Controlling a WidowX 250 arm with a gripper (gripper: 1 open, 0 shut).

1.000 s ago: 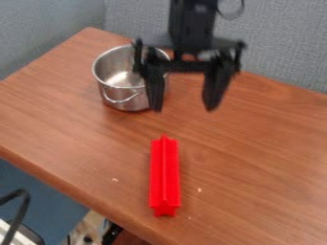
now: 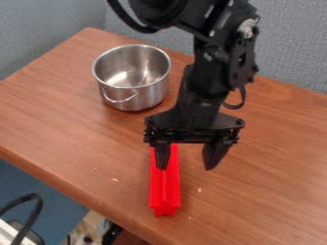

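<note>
A long red bar [image 2: 165,191] lies lengthwise on the wooden table near its front. My black gripper [image 2: 186,159] is low over the bar's back end, open, with its left finger in front of that end and its right finger off to the right over bare wood. A steel pot [image 2: 122,77] with a handle stands at the back left.
The wooden table [image 2: 269,172] is clear on the right. Its left front edge drops to a blue floor with cables and clutter at the lower left. Grey padded walls close off the back.
My gripper has come down and toward the front, from above and beside the pot to the back end of the red bar. The bar and pot are unmoved.
</note>
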